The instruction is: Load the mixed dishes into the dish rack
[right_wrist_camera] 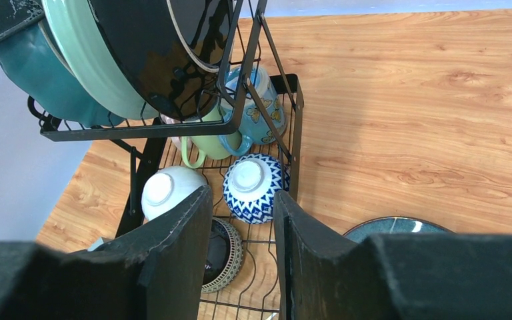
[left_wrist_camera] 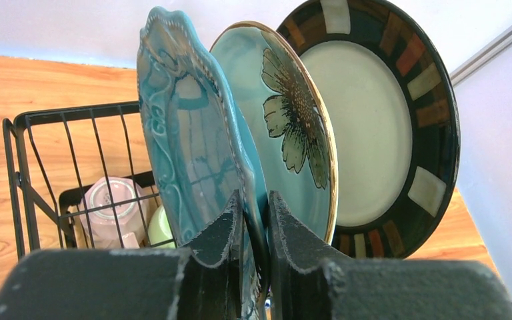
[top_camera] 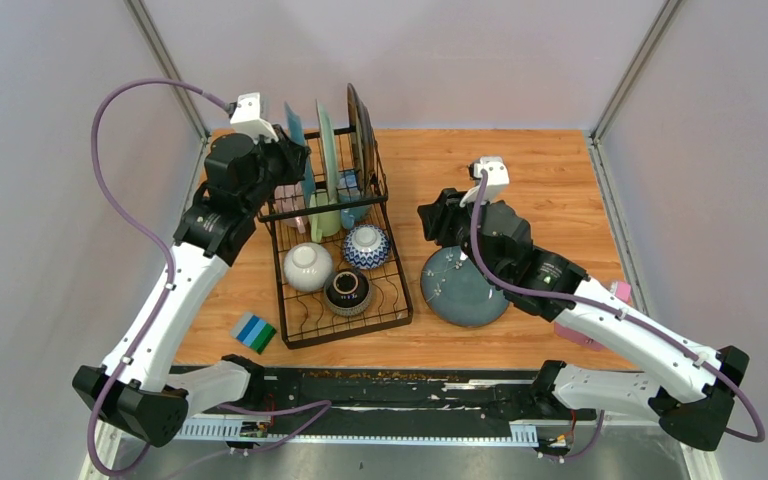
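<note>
My left gripper is shut on a scalloped blue plate [left_wrist_camera: 193,133] standing in the rack's [right_wrist_camera: 140,130] upper tier, beside a mint flower plate [left_wrist_camera: 307,127] and a dark-rimmed plate [left_wrist_camera: 353,127]. The lower tier holds mugs [right_wrist_camera: 207,145], a white bowl [right_wrist_camera: 172,190], a blue patterned bowl [right_wrist_camera: 253,190] and a dark bowl [right_wrist_camera: 223,257]. My right gripper hangs open right of the rack, nothing visible between its fingers, over a grey-blue plate [top_camera: 460,290] on the table.
A striped sponge [top_camera: 253,332] lies left of the rack's front. A pink object [top_camera: 580,335] is partly hidden under the right arm. The table's back right is clear.
</note>
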